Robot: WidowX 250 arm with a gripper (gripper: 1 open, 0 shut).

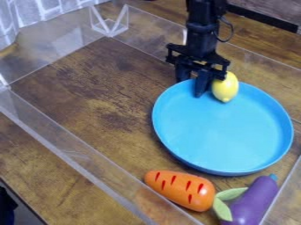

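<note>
A blue plate (221, 131) fills the right middle of the view. On its back edge lies a yellow object (224, 87), lemon-like in shape. My black gripper (209, 85) is low over the back of the plate, against the left side of the yellow object. Its fingers are dark and overlap, so whether they are open or closed on it cannot be made out.
An orange toy carrot (177, 188) and a purple toy eggplant (249, 204) lie at the front right, below the plate. Clear plastic walls edge the wooden surface (83, 97), whose left part is free.
</note>
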